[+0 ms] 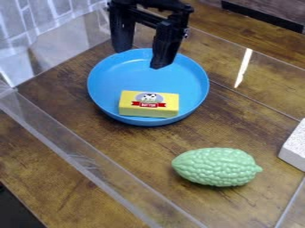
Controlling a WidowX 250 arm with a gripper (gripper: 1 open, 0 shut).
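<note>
A blue plate [191, 87] sits on the wooden table, holding a yellow butter box [148, 103] with a cow label near its front. Over the plate's back part hangs the black gripper [142, 53], its two fingers pointing down and spread apart, with nothing seen between them. A green bumpy gourd [217, 166] lies on the table in front of the plate, to the right.
A white block [295, 142] is at the right edge. Clear plastic walls run along the left and front. Bare table [84, 151] surrounds the plate.
</note>
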